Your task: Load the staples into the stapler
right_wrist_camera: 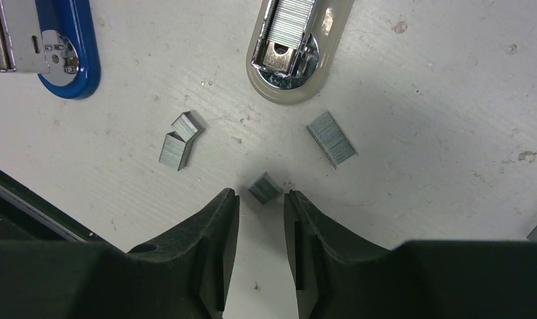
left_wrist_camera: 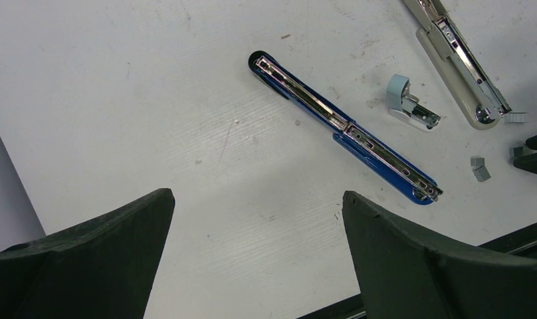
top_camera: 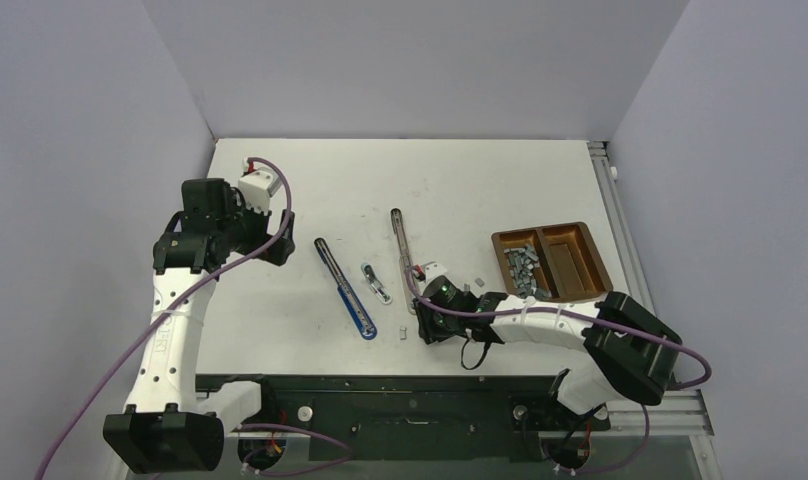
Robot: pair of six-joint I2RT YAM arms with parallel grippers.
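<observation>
My right gripper is part open, fingertips just short of a small staple block on the table. Above it in the right wrist view lie a longer staple strip and two short blocks. A beige stapler lies opened flat with staples visible in its channel; a blue stapler, also opened flat, lies left of it, with a small silver-and-light-blue stapler between them. My left gripper hangs open over the left of the table, nothing between its fingers.
A brown two-compartment tray at the right holds many staple blocks in its left half. The back and left of the white table are clear. Walls bound both sides.
</observation>
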